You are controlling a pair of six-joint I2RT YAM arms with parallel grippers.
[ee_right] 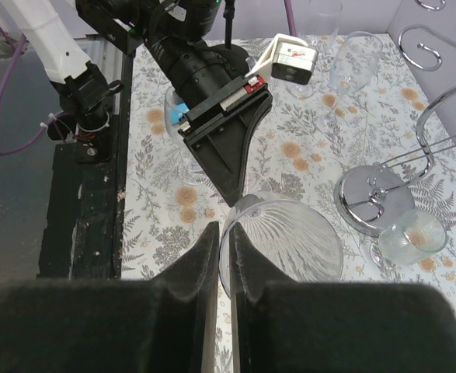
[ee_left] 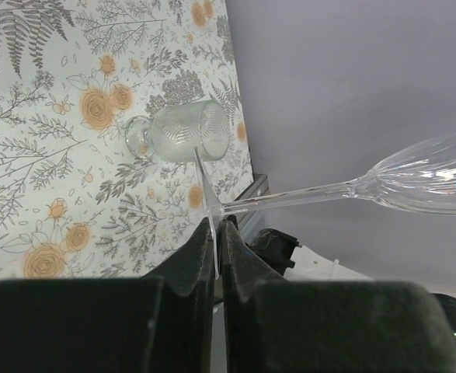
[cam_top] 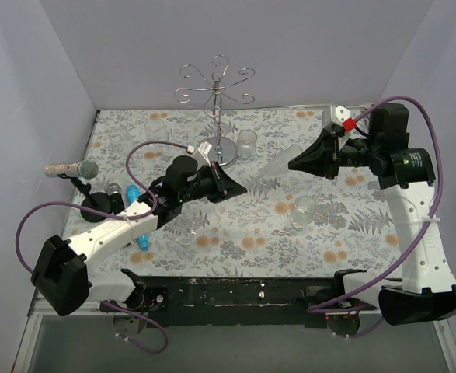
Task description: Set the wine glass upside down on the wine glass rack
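Note:
The clear wine glass (cam_top: pixel 280 162) hangs tilted above the table between my two grippers. At its bowl end, my right gripper (cam_top: pixel 291 165) is shut on the rim; the right wrist view shows the wide bowl (ee_right: pixel 290 237) rising from between the fingertips. My left gripper (cam_top: pixel 244 190) is shut at the other end, where the left wrist view shows the thin foot (ee_left: pixel 210 203) edge-on, reaching down between its fingertips, with the stem (ee_left: pixel 290 199) running off to the right. The metal wine glass rack (cam_top: pixel 217 95), with curled arms, stands at the back centre.
A short glass (cam_top: pixel 247 141) stands right of the rack base (cam_top: pixel 224 151), and another glass (cam_top: pixel 304 208) is at centre right. More clear glasses (cam_top: pixel 156 126) are at the back left. A blue bottle (cam_top: pixel 133 193) lies by the left arm. The front middle table is mostly clear.

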